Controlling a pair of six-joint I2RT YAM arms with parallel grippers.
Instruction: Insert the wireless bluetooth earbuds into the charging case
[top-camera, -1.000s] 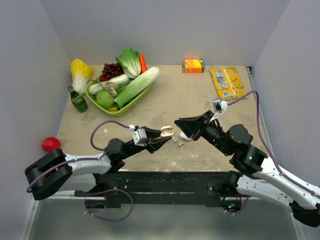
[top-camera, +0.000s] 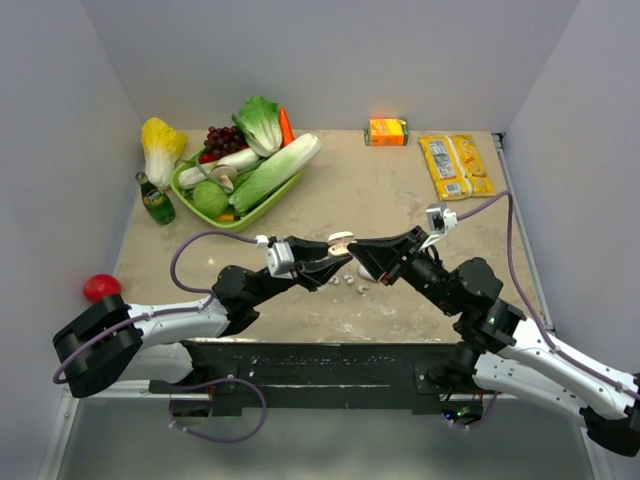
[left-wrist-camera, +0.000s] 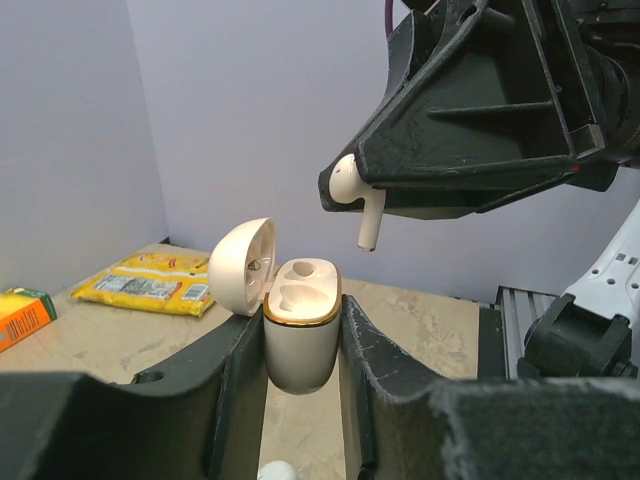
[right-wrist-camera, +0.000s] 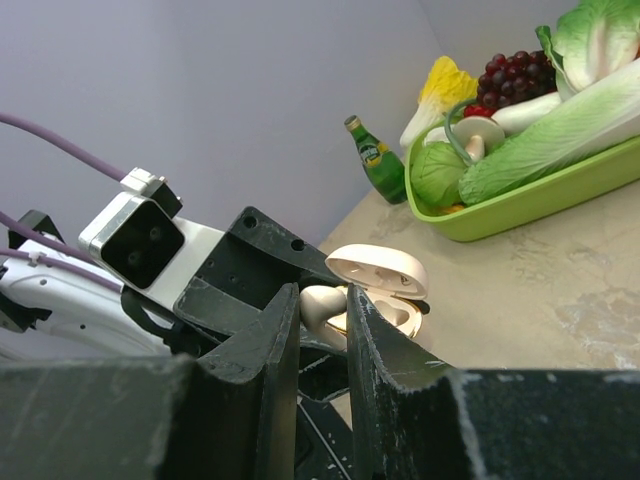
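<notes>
My left gripper is shut on a white charging case (left-wrist-camera: 300, 355), its lid (left-wrist-camera: 243, 268) tipped up and both sockets showing empty. Above and to the right of it in the left wrist view, my right gripper is shut on a white earbud (left-wrist-camera: 371, 215), stem pointing down and clear of the case. In the right wrist view, the earbud head (right-wrist-camera: 322, 302) shows between the fingertips, with the open case lid (right-wrist-camera: 378, 268) just behind. From above, the case (top-camera: 341, 245) sits between the two grippers, close to the right fingertips.
Several small white earbuds (top-camera: 362, 290) lie on the table below the grippers, near a white rounded object (top-camera: 366, 272). A green vegetable basket (top-camera: 262, 207) stands at back left; a yellow bag (top-camera: 456, 166) and orange box (top-camera: 386, 132) lie at back right.
My left gripper has carried the open case up and to the right in the top view, close to the right fingertips. The right arm has shifted only slightly.
</notes>
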